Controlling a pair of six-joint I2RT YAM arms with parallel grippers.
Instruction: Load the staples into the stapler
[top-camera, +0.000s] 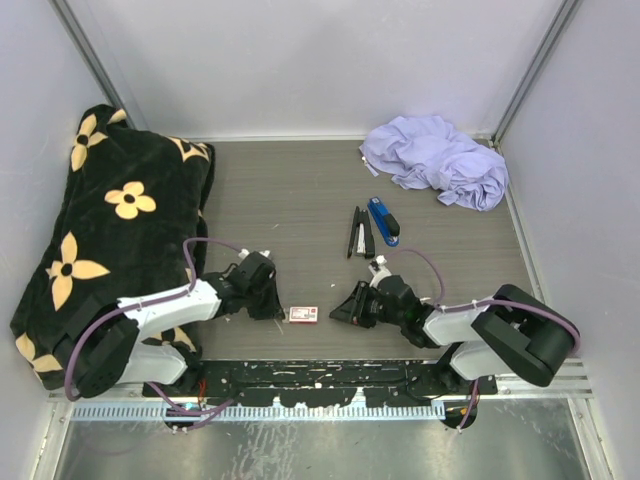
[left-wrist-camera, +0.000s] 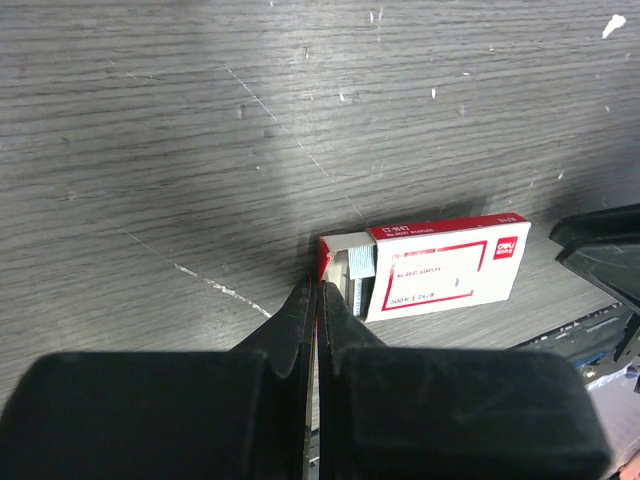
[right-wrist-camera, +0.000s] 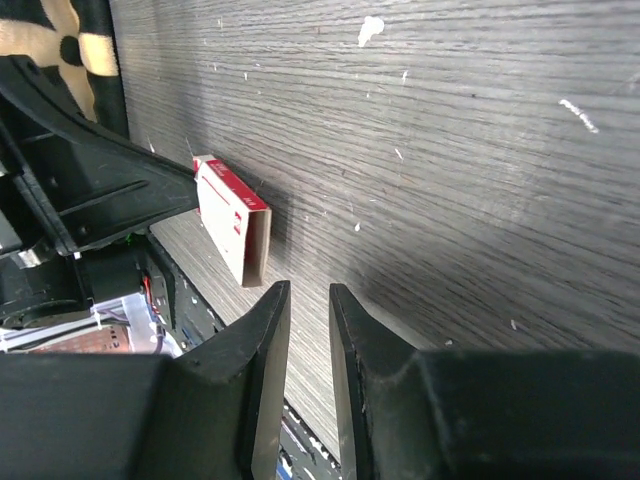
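Observation:
A small red-and-white staple box (top-camera: 304, 314) is held in my left gripper's fingertips near the table's front edge, its inner tray partly showing at the left end (left-wrist-camera: 440, 265). My left gripper is shut, its fingertips at that tray end. My right gripper is part open, with nothing between its fingers, to the right of the box. The box's open right end faces it in the right wrist view. A black stapler (top-camera: 361, 232) with its top raised and a blue stapler (top-camera: 384, 220) lie farther back.
A black flowered cushion (top-camera: 110, 230) fills the left side. A lilac cloth (top-camera: 437, 160) lies at the back right. The table between the cushion and the staplers is clear.

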